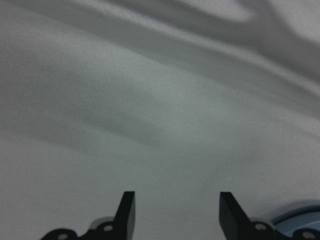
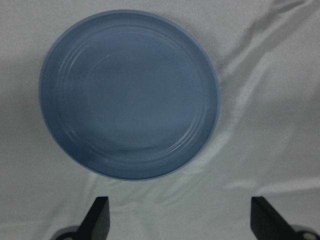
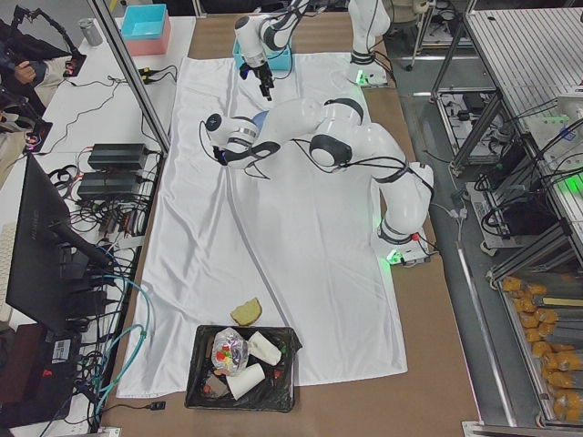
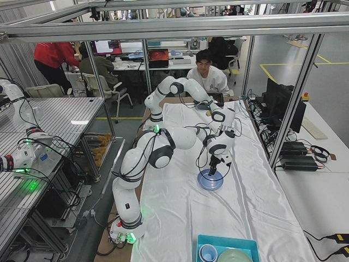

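A round blue plate (image 2: 129, 95) lies flat on the white cloth, whole in the right wrist view and beneath the arms in the camera right view (image 4: 205, 182). My right gripper is open over the cloth beside the plate, nothing between its fingers. My left gripper is open above bare cloth, with a blue rim (image 1: 302, 220) at the lower right of its view.
A black bin (image 3: 196, 382) with mixed items and a yellow piece (image 3: 246, 311) are at one end of the cloth. A turquoise tray (image 4: 245, 243) with cup and bowl is at the other. Much cloth between is clear.
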